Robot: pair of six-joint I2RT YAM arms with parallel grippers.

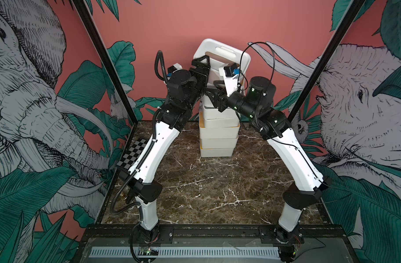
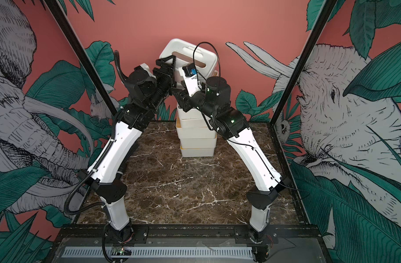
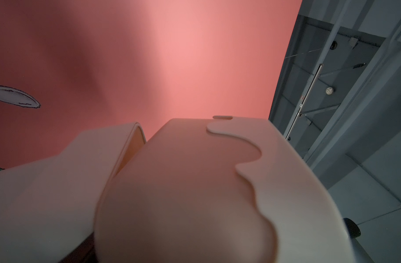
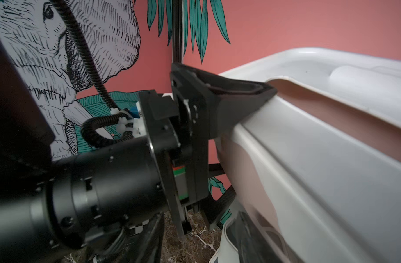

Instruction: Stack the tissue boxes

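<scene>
Pale tissue boxes [image 1: 218, 143] form a tall stack at the back of the table. The top box [image 1: 231, 53], white with a drip-shaped edge over pink, sits tilted, its slotted face toward the top cameras. At its left side is my left gripper [image 1: 205, 74], fingers apart; one finger [image 4: 246, 103] rests at the box's corner in the right wrist view. In the left wrist view a drip-patterned box [image 3: 187, 188] fills the middle. My right gripper [image 1: 211, 87] is in front of the stack's upper part, its fingers [image 4: 248, 239] apart with no box seen between them.
Behind the stack rises the pink wall [image 1: 165, 26]. The marble table [image 1: 200, 192] is clear in front. A checkered board [image 1: 134, 153] lies at the left edge. Both grippers are very close together.
</scene>
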